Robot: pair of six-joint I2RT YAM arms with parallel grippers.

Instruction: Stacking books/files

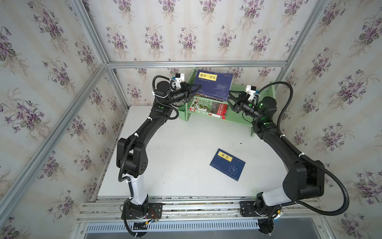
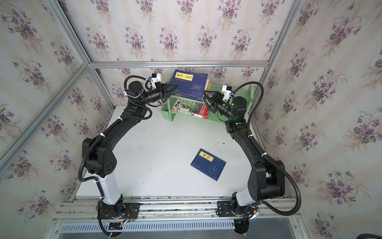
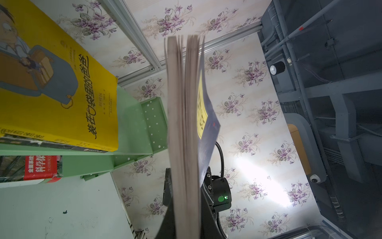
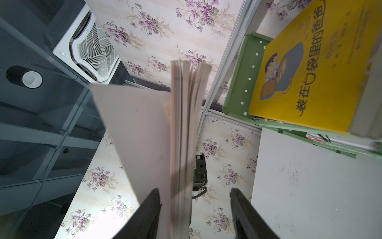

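Note:
A blue book (image 1: 212, 85) is raised at the top shelf of the green rack (image 1: 242, 117). My left gripper (image 1: 193, 89) is shut on its left edge; the pages stand as a narrow strip in the middle of the left wrist view. My right gripper is part open at the book's right edge, with fingers on either side of the pages. A yellow book (image 3: 95, 111) lies on the upper shelf behind it, and a red-covered book (image 1: 209, 108) on the lower one. Another blue book (image 1: 226, 164) lies flat on the table.
The white table (image 1: 167, 151) is mostly clear in front of the rack. Free shelf space shows to the right of the books. Walls and frame bars (image 1: 179, 64) enclose the back and sides.

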